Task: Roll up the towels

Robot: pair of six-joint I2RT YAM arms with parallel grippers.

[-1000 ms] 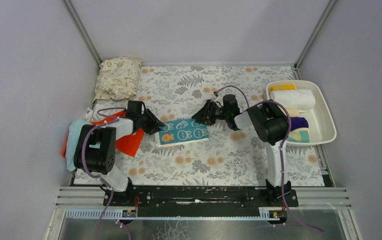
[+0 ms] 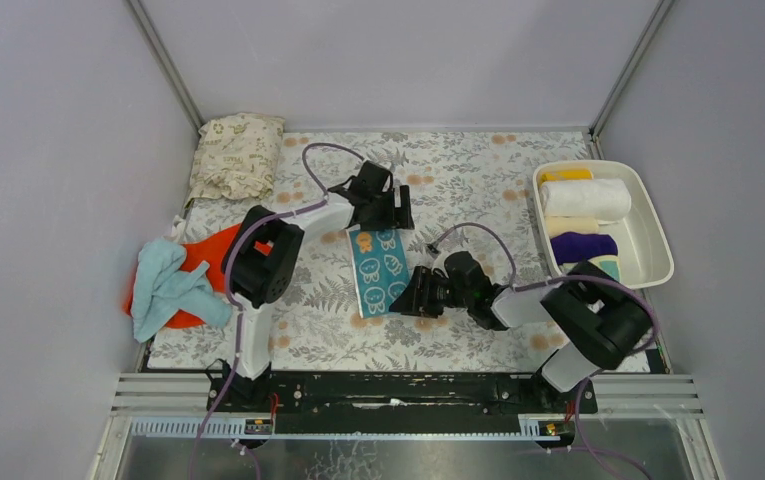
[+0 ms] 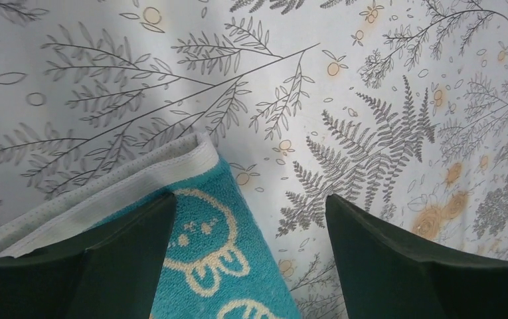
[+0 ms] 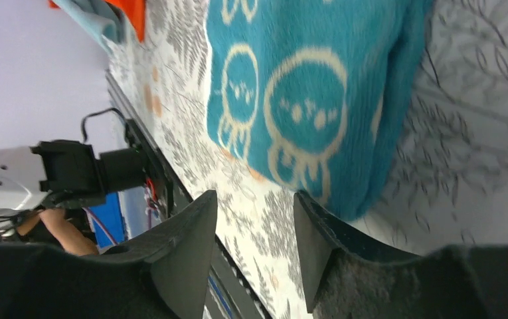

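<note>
A folded teal towel [image 2: 378,268] with animal faces lies near the middle of the table, its long side running front to back. Over its far end my left gripper [image 2: 403,208] stands open; in the left wrist view the towel corner [image 3: 201,166] with its white edge shows between and below the fingers, not pinched. At the towel's near right corner is my right gripper [image 2: 421,292], its fingers part open. In the right wrist view the towel [image 4: 304,113] lies just beyond the fingertips, with nothing seen between them.
A white bin [image 2: 648,240] on the right holds rolled towels, among them a white roll [image 2: 586,200] and a purple one [image 2: 583,247]. Orange cloth [image 2: 208,262] and a light blue cloth [image 2: 163,290] lie at left, a cream bundle [image 2: 238,155] behind.
The towel has turned from lying sideways to lying front to back. My left gripper moved right and back, while the right one swung toward the front edge.
</note>
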